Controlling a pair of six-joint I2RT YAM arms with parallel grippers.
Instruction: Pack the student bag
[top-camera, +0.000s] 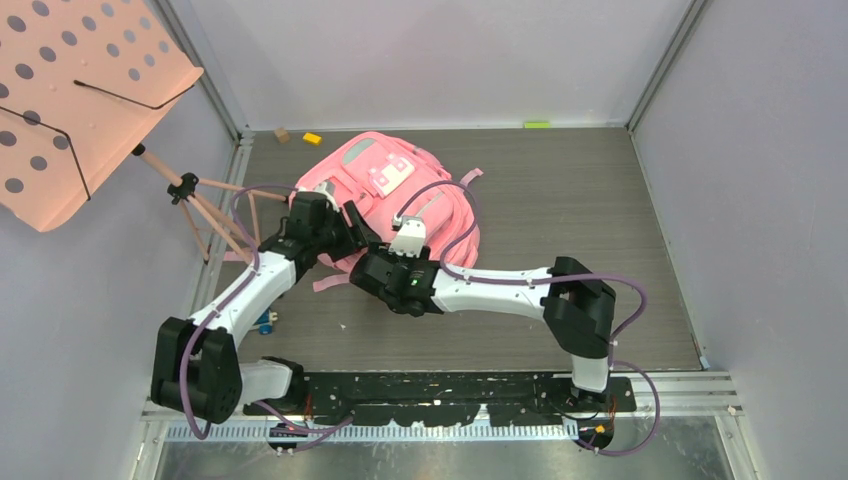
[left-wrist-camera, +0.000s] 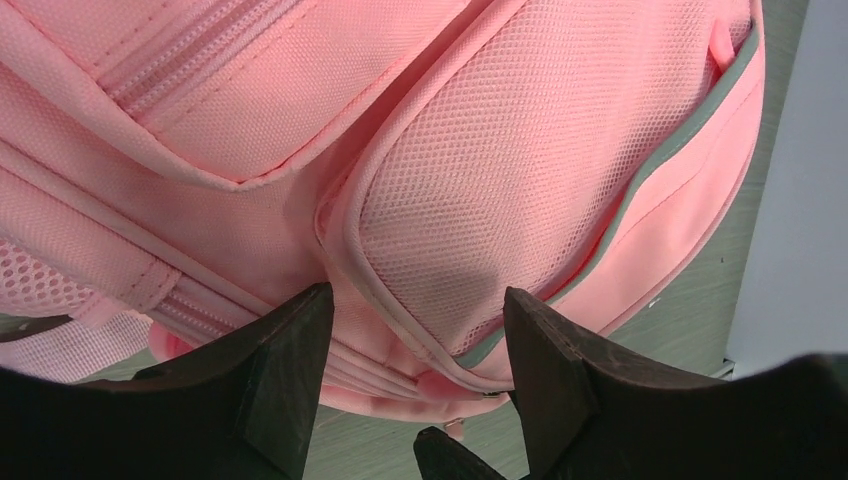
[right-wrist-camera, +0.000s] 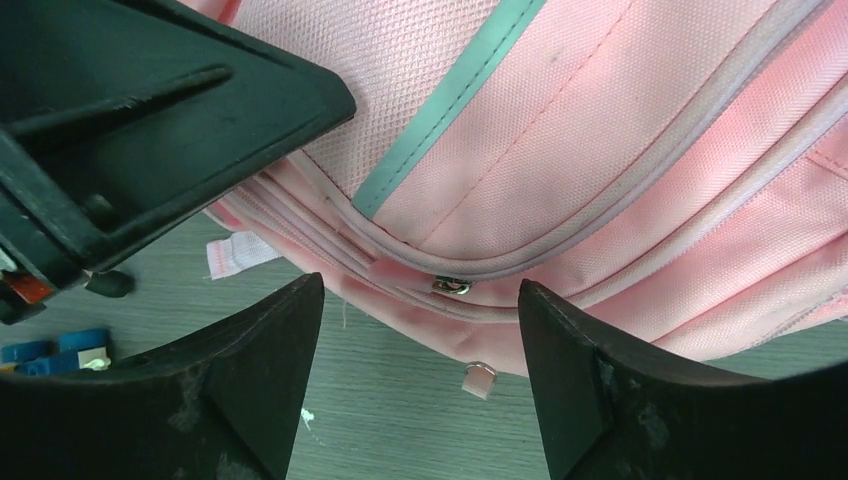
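Observation:
A pink backpack (top-camera: 375, 175) lies on the grey floor under both grippers. My left gripper is part open over a padded pink panel (left-wrist-camera: 530, 170) with grey trim, near the bag's lower edge. My right gripper is open at that same edge; a small metal zipper pull (right-wrist-camera: 450, 285) shows between its fingertips, not gripped. The dark body of another gripper fills the upper left of the right wrist view.
A pink dotted board (top-camera: 90, 120) on a pink tripod stand is at the left. Small blue toy pieces (top-camera: 265, 322) lie left of the bag, a wooden block and yellow piece behind it. The floor on the right is clear.

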